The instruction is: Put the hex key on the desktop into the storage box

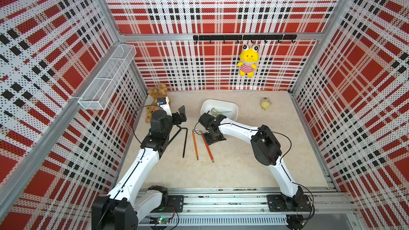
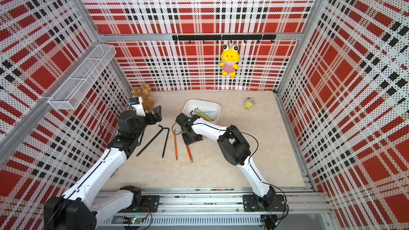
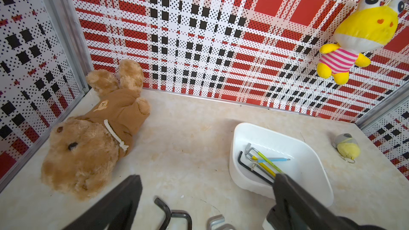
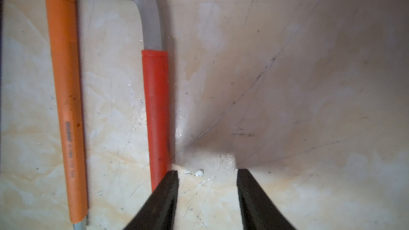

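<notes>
A red-sleeved hex key (image 4: 155, 115) and an orange-sleeved one (image 4: 68, 102) lie on the desktop, their metal ends close together. My right gripper hangs low over them, fingers apart, left fingertip at the red sleeve's lower part, nothing visibly held. Two black hex keys (image 1: 185, 142) lie further left. The white storage box (image 3: 306, 166), behind my right gripper, holds several hex keys and tools. My left gripper stands open and empty above the left part of the desk.
A brown plush bear (image 3: 113, 132) lies at the back left. A small yellow-grey object (image 1: 265, 104) sits at the back right. A yellow frog toy (image 1: 248, 59) hangs on the back wall, a wire basket (image 1: 91, 102) on the left wall. The desk's right side is clear but for the small yellow-grey object.
</notes>
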